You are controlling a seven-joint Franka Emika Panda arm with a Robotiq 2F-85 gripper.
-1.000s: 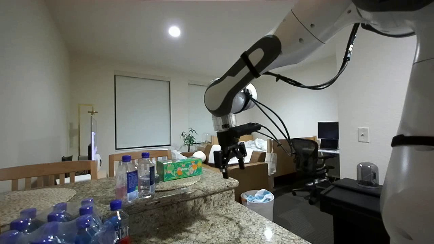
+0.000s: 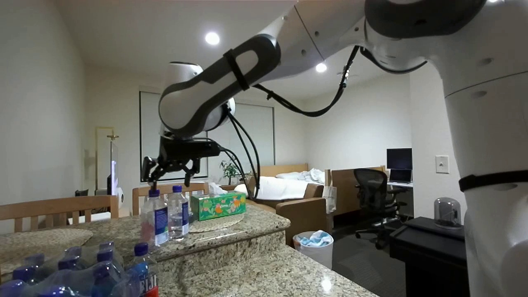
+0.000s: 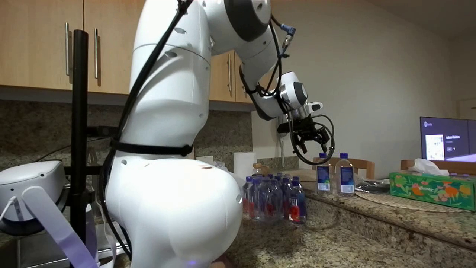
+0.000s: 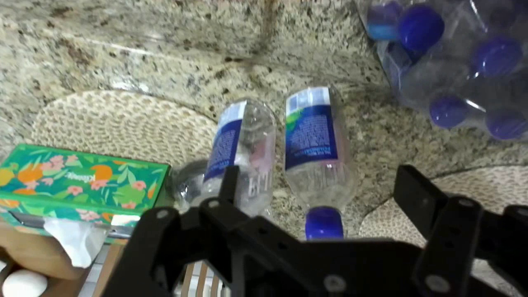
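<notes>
Two clear bottles with blue caps and blue labels stand upright side by side on the raised granite ledge. In the wrist view the right-hand bottle (image 4: 314, 148) lies between the lines of my two fingers, its cap partly behind the gripper body. The left-hand bottle (image 4: 247, 148) is partly covered by a finger (image 4: 228, 185). My gripper (image 2: 168, 180) is open with nothing held, just above the bottle caps in exterior view 1. Exterior view 2 has the gripper (image 3: 313, 149) above the same pair, near the left one (image 3: 323, 175).
A green tissue box (image 2: 218, 205) sits on a woven mat (image 4: 123, 123) beside the bottles. Several wrapped bottles (image 2: 69, 272) and a single bottle (image 2: 142, 269) crowd the lower counter. Bare counter (image 2: 277, 277) extends toward the right in exterior view 1.
My arm has swung left in exterior view 1, from right of the tissue box to above the two bottles. The gripper has turned and sits higher. The bottles and box have not moved.
</notes>
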